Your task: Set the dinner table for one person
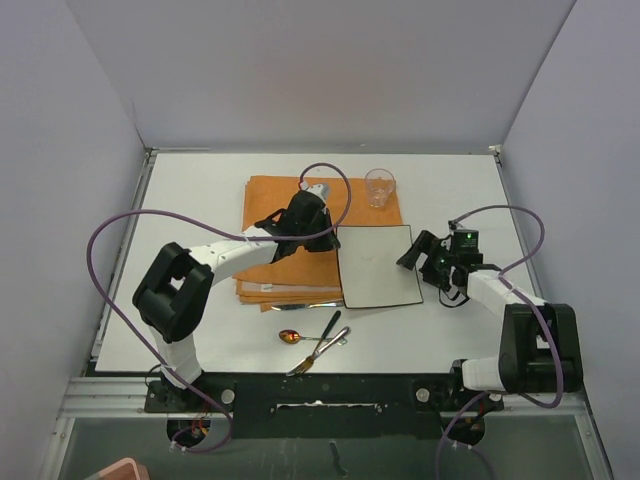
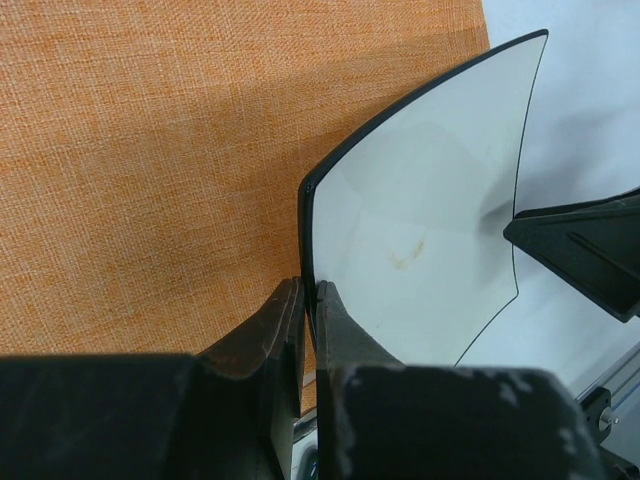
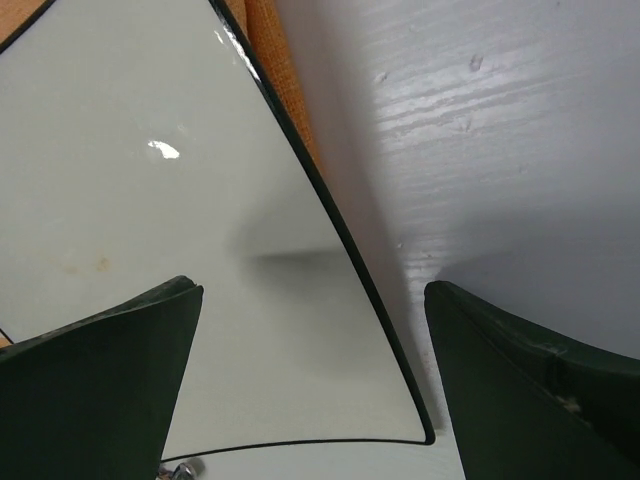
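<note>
A square white plate with a black rim lies partly over the right side of an orange cloth. At the plate's left edge, my left gripper is shut on the rim, one finger on each side. My right gripper is open at the plate's right edge, one finger over the plate and the other beyond the rim, touching neither side as far as I can see. A clear glass stands on the cloth's far right corner. In front lie a spoon, a fork and a knife.
A dark handle crosses near the fork. Bare white table stretches along the far right, and more free room shows at the left. The near table edge runs just in front of the cutlery.
</note>
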